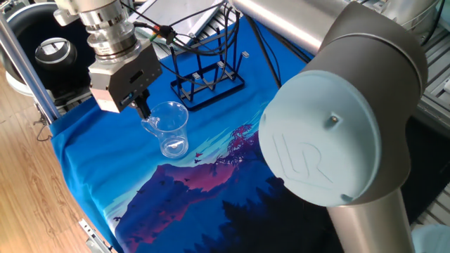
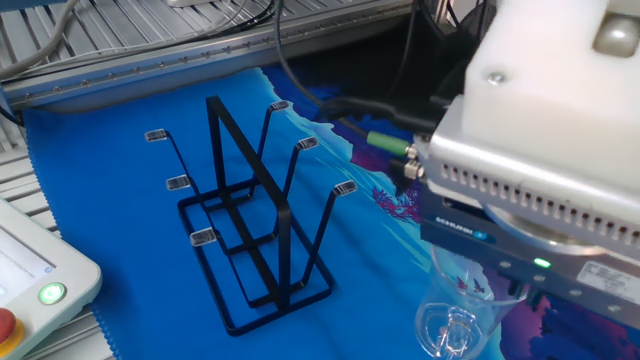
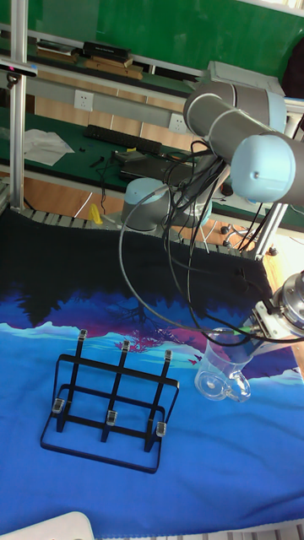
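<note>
A clear cup [image 1: 172, 130] with a side handle stands on the blue printed cloth, its wide rim uppermost in exterior view 1. Just at the rim, on the handle side, are the dark fingertips of my gripper [image 1: 145, 114]; whether they touch the cup cannot be made out. The fingers overlap into one dark shape, so their spacing is unclear. In exterior view 2 the gripper body hides part of the cup [image 2: 460, 312]. Exterior view 3 has the cup [image 3: 225, 355] right of the rack, close to the gripper's end.
A black wire rack [image 2: 288, 240] with several upturned, clear-tipped prongs stands on the cloth near the cup. Loose cables [image 1: 200, 48] hang above it. A teach pendant [image 2: 40, 285] lies at the table's side. The printed mountain area of the cloth [image 1: 190, 183] is bare.
</note>
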